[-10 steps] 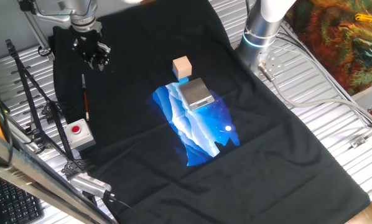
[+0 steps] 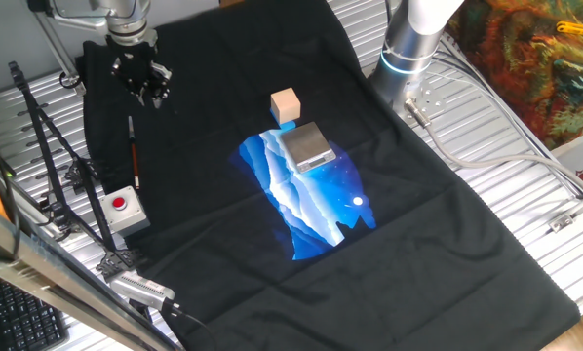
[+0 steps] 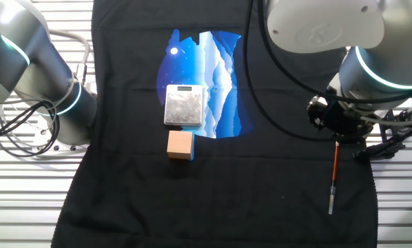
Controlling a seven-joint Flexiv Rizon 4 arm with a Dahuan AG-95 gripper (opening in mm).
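Observation:
High in the left of exterior view 1, my dark gripper (image 2: 155, 93) points down over the far end of the black cloth. Its fingers are too small and dark to show how they stand. In exterior view 2 the arm and cables partly cover it. A tan wooden block (image 2: 286, 104) rests on the cloth beside a flat scale with a metal top (image 2: 305, 144). The scale sits on a blue-and-white mountain picture (image 2: 290, 195). A thin brush-like tool with a reddish-brown handle (image 3: 335, 165) lies near the gripper, apart from block and scale.
A box with a red button (image 2: 121, 207) stands at the cloth's left edge, near black frame rods. The robot's column (image 2: 406, 63) rises at the cloth's right edge. Much of the black cloth (image 2: 408, 283) is bare.
The arm has shifted very slightly at the upper left, and a pale shape at the top edge has gone out of view. Block, scale and tool have not moved.

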